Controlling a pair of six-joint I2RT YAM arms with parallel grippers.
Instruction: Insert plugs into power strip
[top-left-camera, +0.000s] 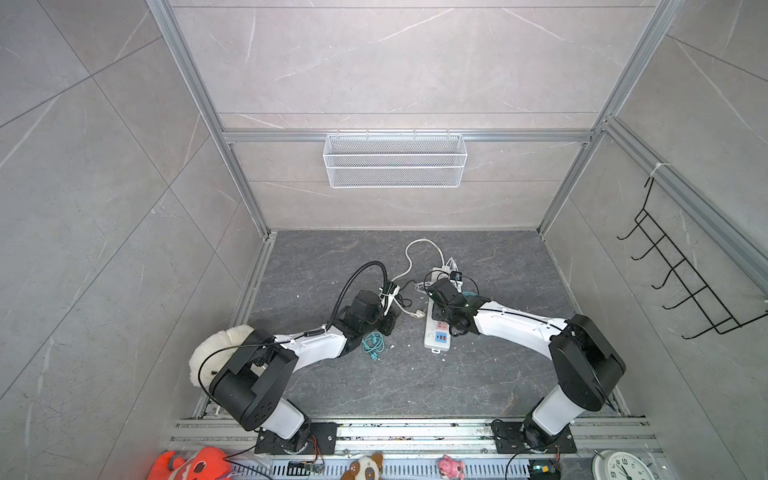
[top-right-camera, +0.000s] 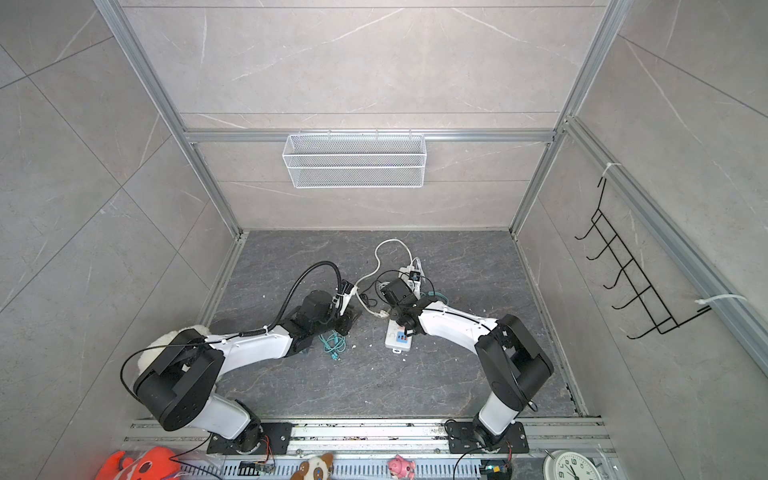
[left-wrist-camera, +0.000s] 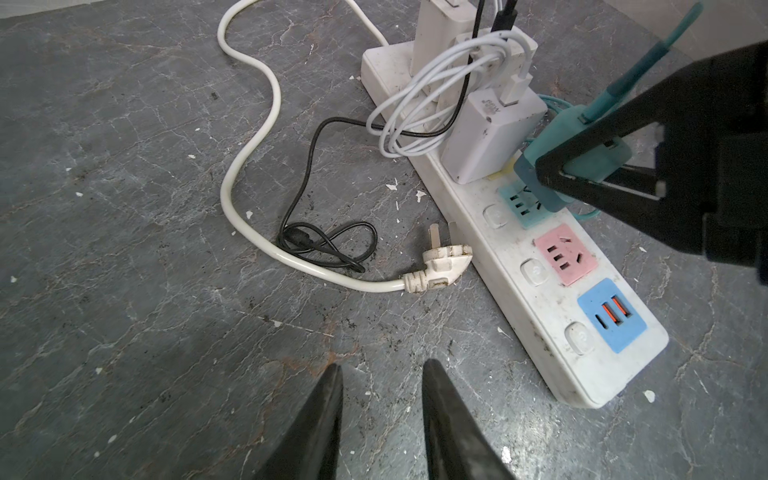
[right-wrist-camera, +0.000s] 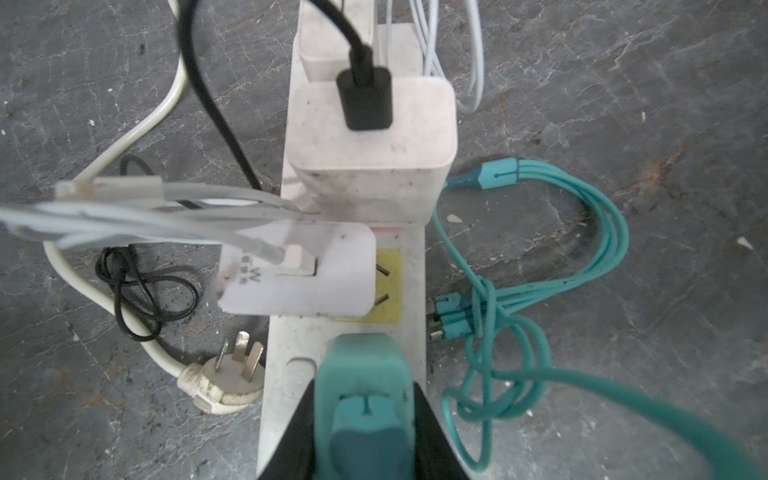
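The white power strip (left-wrist-camera: 552, 320) holds several white chargers (right-wrist-camera: 372, 152) with cables. My right gripper is shut on a teal plug (right-wrist-camera: 364, 360), held over the strip beside the yellow socket (right-wrist-camera: 388, 312) and a white charger. A white three-pin plug (left-wrist-camera: 440, 264) lies on the floor left of the strip. My left gripper is low over the floor, left of the strip; its fingertips show apart, with nothing visible between them in the left wrist view.
A teal cable bundle (right-wrist-camera: 560, 288) lies right of the strip, another (top-left-camera: 373, 344) by my left gripper. A black cable coil (left-wrist-camera: 320, 244) and white cord lie left of the strip. The front floor is clear.
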